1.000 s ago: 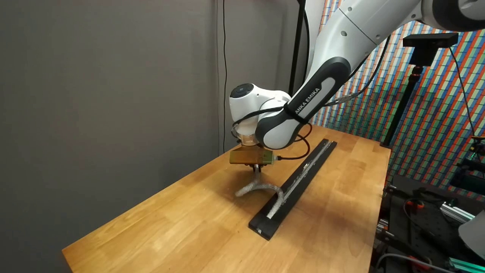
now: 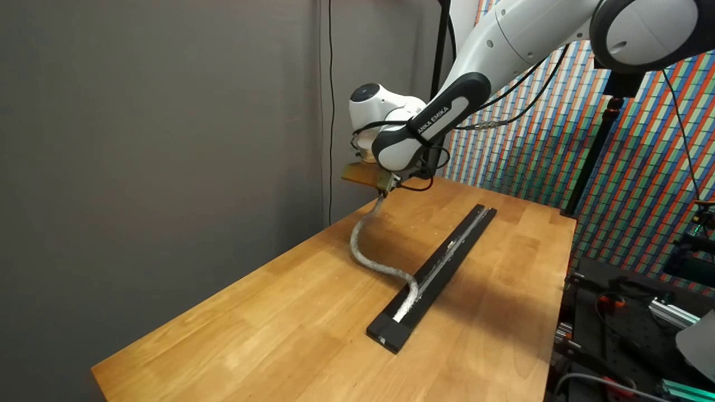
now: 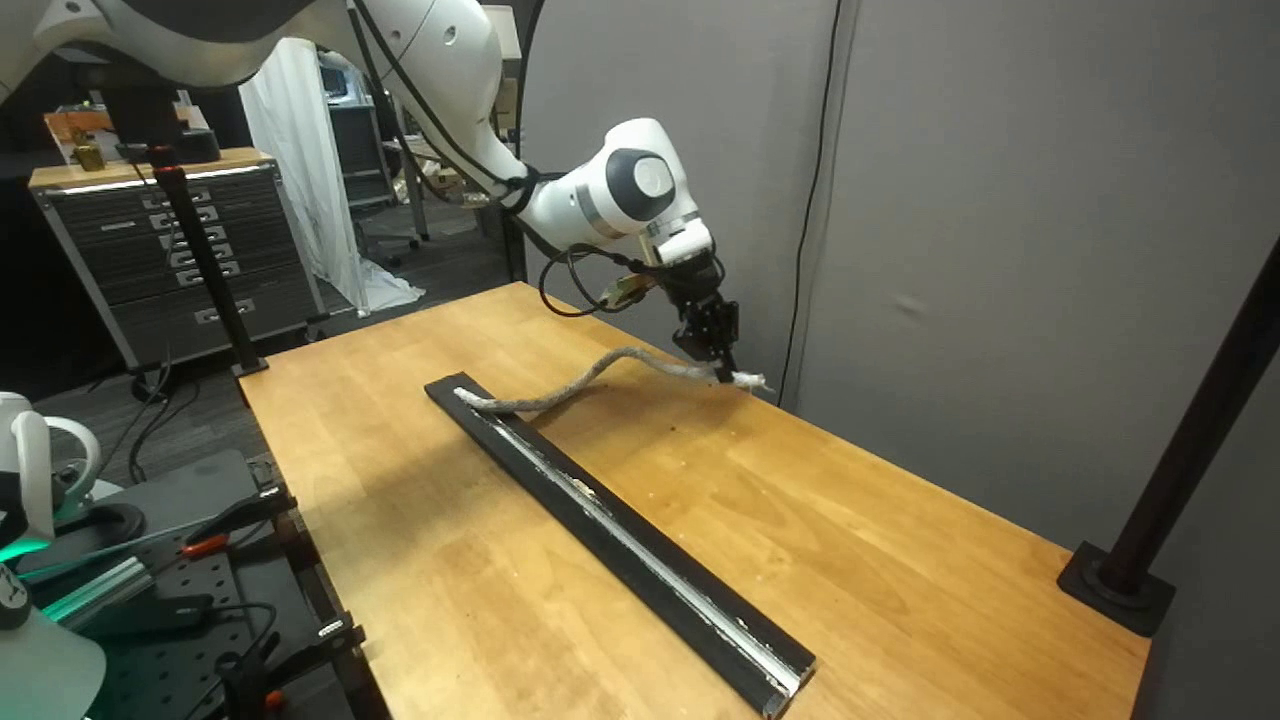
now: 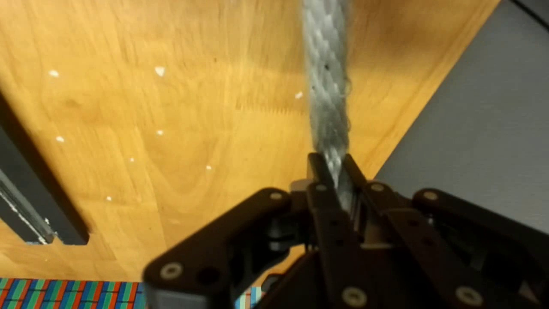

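Note:
A grey braided rope [image 2: 362, 253] curves over the table, one end lying in the narrow groove of a long black channel [image 3: 636, 530]. The rest of the channel's groove is bare of rope. Near the rope's other end my gripper is shut on it, the braid pinched between the two dark fingers. In exterior view 2 the gripper [image 3: 725, 370] is close to the table's far edge, and a short frayed white tip [image 3: 750, 380] sticks out past it. In the wrist view the channel [image 4: 36, 190] shows only at the left.
The wooden table [image 2: 281, 335] is mostly clear around the channel, with small white crumbs on it. A grey wall [image 2: 201, 134] runs along one side. A black post [image 3: 1170, 468] stands at the table's corner.
The gripper has risen and moved away toward the far end of the table, drawing the rope out into a longer curve. The rope's end in the channel has stayed put.

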